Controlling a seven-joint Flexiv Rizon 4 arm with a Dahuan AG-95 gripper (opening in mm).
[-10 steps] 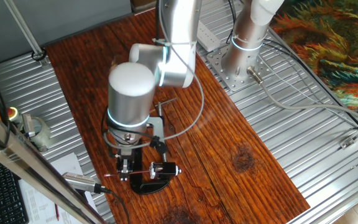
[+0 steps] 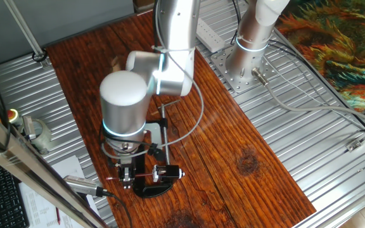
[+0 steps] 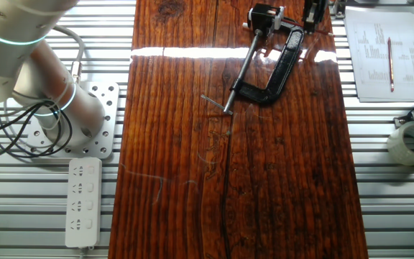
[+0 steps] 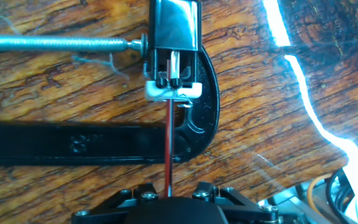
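Observation:
A slim red pencil (image 4: 169, 134) runs level from my gripper into a small black sharpener with a white front (image 4: 174, 92). The sharpener sits at the end of a black C-clamp (image 3: 291, 63) that lies on the wooden board. In exterior view 1 my gripper (image 2: 127, 182) stands around the pencil, left of the sharpener (image 2: 168, 173), and the pencil's far end pokes out on its other side. The wrist view has the finger linkages at the bottom edge, on both sides of the pencil. A dark rounded part hides the fingertips, so whether they press on the pencil does not show.
The clamp's metal screw and cross handle (image 3: 215, 103) stick out over the board. A white power strip (image 3: 84, 203) and my own arm's base column (image 2: 243, 63) stand beside one edge of it. Paper (image 3: 384, 54) and a tape roll (image 3: 412, 142) lie past the other edge. Much of the board is clear.
The wrist above the gripper has swung left and slightly down in exterior view 1, while the fingertips stay at nearly the same place by the pencil. Sharpener and clamp have not moved.

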